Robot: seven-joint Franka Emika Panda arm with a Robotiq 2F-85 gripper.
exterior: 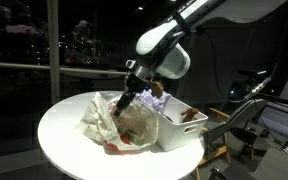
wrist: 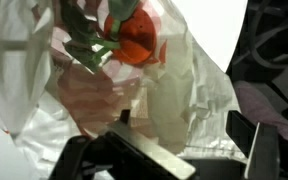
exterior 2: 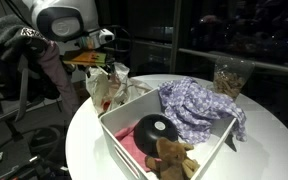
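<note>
A crumpled translucent white plastic bag (exterior: 99, 127) stands open on the round white table. In the wrist view, a round orange-red item (wrist: 137, 38) with green parts (wrist: 82, 38) lies inside the bag (wrist: 189, 95); what it is cannot be told. Red and green also show low in the bag's front in exterior view 1. My gripper reaches down at the bag's mouth. Its dark fingers are apart, and nothing is clearly held between them. From the second exterior side, the bag (exterior 2: 101, 90) partly hides the fingertips.
Right beside the bag stands a white bin (exterior 2: 119, 122) with a purple patterned cloth (exterior 2: 199, 110), a black round object (exterior 2: 156, 135) and a brown plush toy (exterior 2: 171, 160). A clear plastic bag of brown pieces stands behind it. The table's left side (exterior: 62, 125) is clear.
</note>
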